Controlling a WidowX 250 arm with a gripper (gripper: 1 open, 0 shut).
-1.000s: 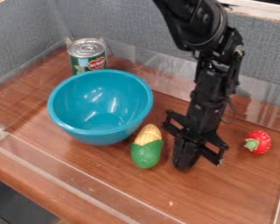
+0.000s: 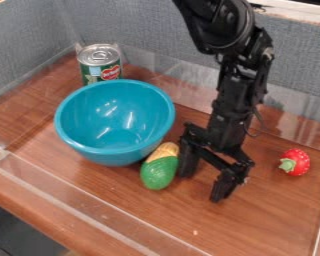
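My black gripper (image 2: 206, 171) is low over the wooden table, right of a toy corn cob (image 2: 159, 168) with yellow top and green husk. Its fingers are spread open, the left one close beside the corn; nothing shows held between them. A turquoise bowl (image 2: 113, 122) stands left of the corn, and a red strawberry (image 2: 295, 162) lies to the right of the gripper.
A metal can (image 2: 100, 66) stands at the back left behind the bowl. Grey padded walls and clear plastic border the table (image 2: 149, 220), whose front area is bare.
The gripper's fingers have spread wider and shifted left toward the corn, which has moved slightly left.
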